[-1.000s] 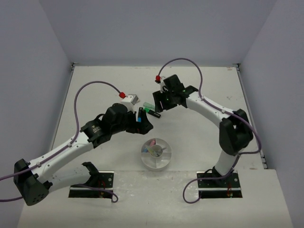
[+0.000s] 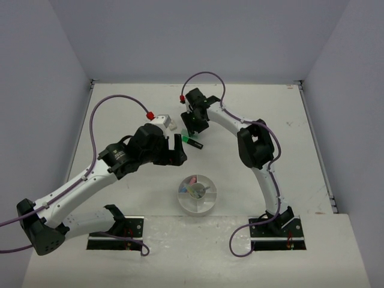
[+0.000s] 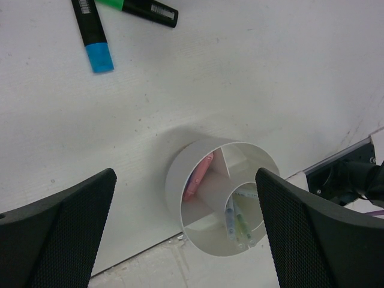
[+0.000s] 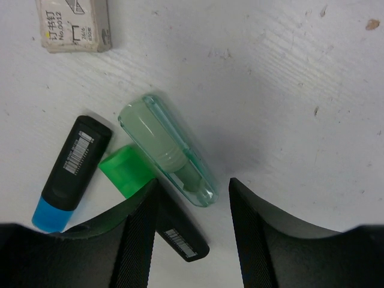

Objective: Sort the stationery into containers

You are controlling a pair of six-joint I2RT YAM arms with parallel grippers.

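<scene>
In the right wrist view a clear teal-edged case (image 4: 159, 141) lies on the table, just ahead of my right gripper. That gripper is open, with the lower end of the case showing between its fingertips. Against the case lies a green-capped black marker (image 4: 180, 231), and left of it a blue-capped black marker (image 4: 75, 159). A small printed staple box (image 4: 75, 24) sits at upper left. My left gripper hangs open and empty; beyond its fingers stands the round white organizer (image 3: 174, 180), holding a pink item (image 3: 198, 177) and slim pale items (image 3: 237, 222).
From above, the organizer (image 2: 207, 205) stands at the front middle of the table (image 2: 270, 102), divided into compartments around a central cup. Both grippers are close together near the markers. Free table lies to the right and at the far left.
My right gripper has moved left and farther back, coming over the clear case. The left gripper has shifted slightly left.
</scene>
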